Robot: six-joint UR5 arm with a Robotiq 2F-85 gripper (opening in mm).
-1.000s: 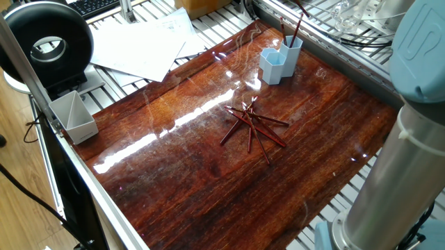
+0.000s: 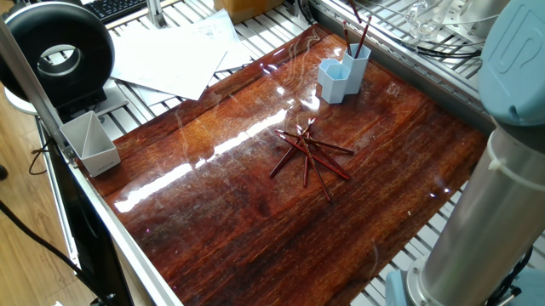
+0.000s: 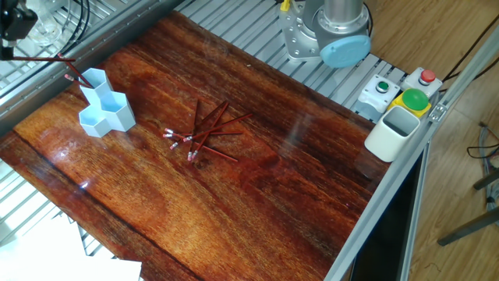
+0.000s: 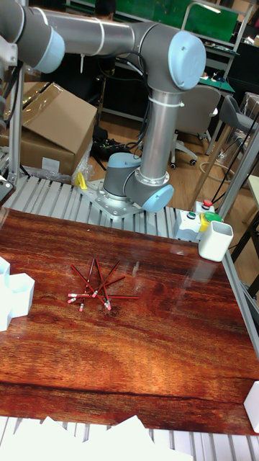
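At the upper left of exterior view 2, my gripper (image 3: 7,53) is partly cut off by the frame edge. It appears shut on a dark red pencil (image 3: 43,59), which sticks out roughly level near the holder. In exterior view 1 only the tip of this held pencil (image 2: 354,9) shows, above the holder. The pale blue holder (image 3: 94,122) has three hexagonal cells and stands at one end of the board. Two pencils (image 2: 363,40) stand in its rear cell; the other cells look empty. Several dark red pencils (image 3: 204,134) lie crossed in a loose pile mid-board, pink-and-silver ends bunched together.
A white square cup (image 3: 392,134) stands at the board's edge beside the button boxes (image 3: 377,94). Another white container (image 2: 90,144) is at the opposite corner. Paper sheets (image 2: 170,59) lie off the board. Bare board (image 3: 257,211) surrounds the pile.
In exterior view 1 the held pencil's tip has shifted left along the top edge, above the holder. The pile, the holder and its standing pencils have not moved.
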